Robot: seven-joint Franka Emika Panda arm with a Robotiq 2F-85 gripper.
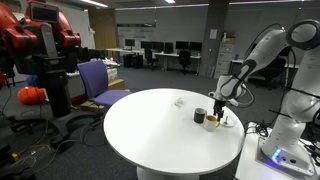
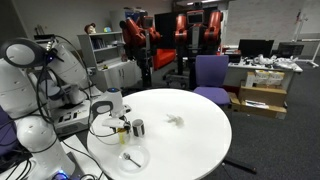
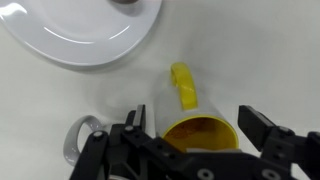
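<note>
A mug with a yellow inside (image 3: 200,131) and a yellow handle (image 3: 184,86) lies below my gripper in the wrist view. The gripper is open, its dark fingers standing on either side of the mug's rim, with nothing visibly gripped. In exterior view 1 the mug (image 1: 211,125) is on the white table, with the gripper (image 1: 219,112) just above and beside it. Exterior view 2 shows the yellow mug (image 2: 123,137) partly overlapped by the gripper (image 2: 118,127). How far down the fingers reach around the mug is hard to tell.
A dark metallic mug (image 1: 200,115) stands close beside the yellow one; its handle (image 3: 75,142) shows near my left finger. A white plate (image 3: 78,55) with a small object lies nearby. A crumpled white item (image 2: 175,121) rests farther off. Much of the table (image 1: 150,140) is clear.
</note>
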